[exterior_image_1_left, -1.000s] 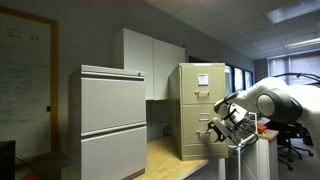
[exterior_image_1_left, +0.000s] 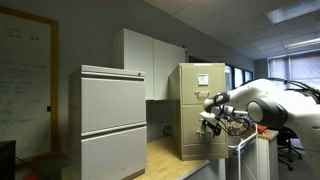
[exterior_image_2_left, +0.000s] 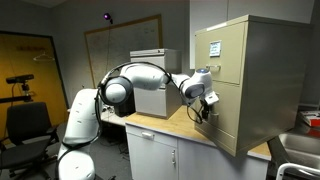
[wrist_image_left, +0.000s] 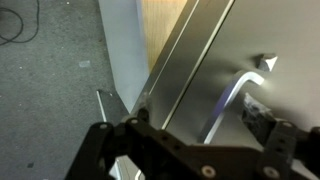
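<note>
The beige filing cabinet (exterior_image_1_left: 203, 78) stands on the counter at the right, its drawers closed as far as I can see. In front of its lower drawers is my gripper (exterior_image_1_left: 209, 118), reaching in from the right. The other exterior view has the gripper (exterior_image_2_left: 204, 106) close against the face of the cabinet (exterior_image_2_left: 229, 68). A curved metal drawer handle (wrist_image_left: 226, 98) fills the right middle of the wrist view, between the two sides of my open gripper in the picture. Whether a finger touches the handle, I cannot tell.
A small square metal knob (wrist_image_left: 267, 62) juts from the cabinet face near the handle. Left of it on the counter (exterior_image_2_left: 183, 122) stands a grey two-drawer cabinet (exterior_image_1_left: 112, 120). Bare counter lies between the cabinets.
The gripper has shifted left and slightly up, across the front of the beige cabinet, with the arm extending further. The cabinet and its drawers look unchanged.
</note>
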